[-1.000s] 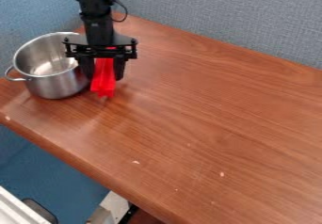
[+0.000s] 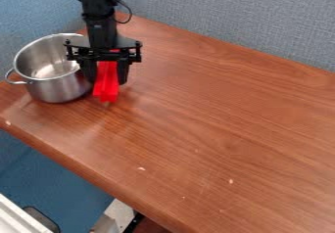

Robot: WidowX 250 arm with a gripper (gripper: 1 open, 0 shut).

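Observation:
My black gripper (image 2: 105,72) is low over the table at the upper left, shut on a red object (image 2: 106,88) that hangs down between its fingers to about table level; whether it touches the table is hard to tell. Directly left of the gripper stands a steel pot (image 2: 53,78) with a loop handle, very close to the gripper's left finger.
The wooden table (image 2: 222,119) is clear across the middle and right. Its front left edge runs diagonally, with a blue floor below. A grey padded wall (image 2: 249,17) lines the back.
Between a second ago and now the gripper and red object have shifted very slightly; the pot stays in place.

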